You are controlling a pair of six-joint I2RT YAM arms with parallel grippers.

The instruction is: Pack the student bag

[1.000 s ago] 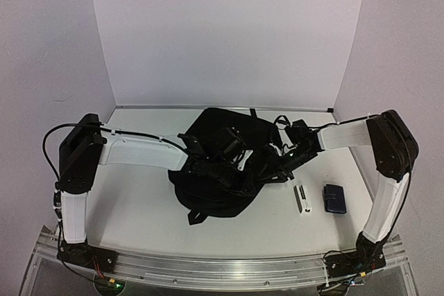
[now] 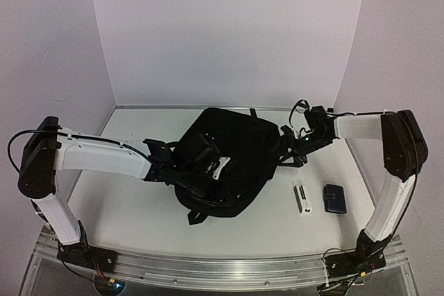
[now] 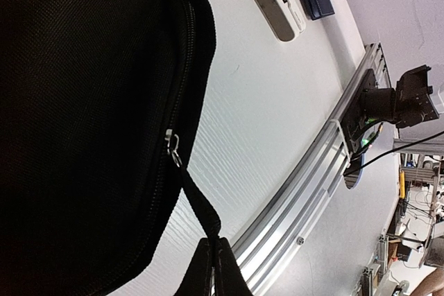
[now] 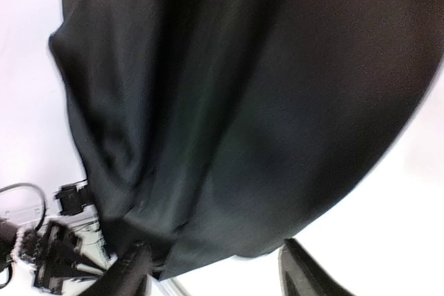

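A black bag (image 2: 239,133) lies flat in the middle of the table. In the left wrist view, its zipper (image 3: 189,39) runs along the edge, with a metal slider (image 3: 171,142) and a black fabric pull (image 3: 202,206). My left gripper is shut on the end of that pull, which stretches taut to the slider. In the top view, the left arm covers the front part of the bag. At the bag's right edge, my right gripper stands open, its fingers (image 4: 300,268) wide apart and nothing seen held; bag fabric shows beyond them.
Right of the bag lie a slim white-and-grey object (image 2: 302,199) and a dark blue wallet-like case (image 2: 334,199). Clear table (image 2: 125,202) extends to the left and in front. A metal rail (image 2: 215,263) runs along the front edge.
My left gripper has moved left across the bag. The right gripper has drawn off to the right and slightly back, toward the bag's edge. The bag's outline looks the same.
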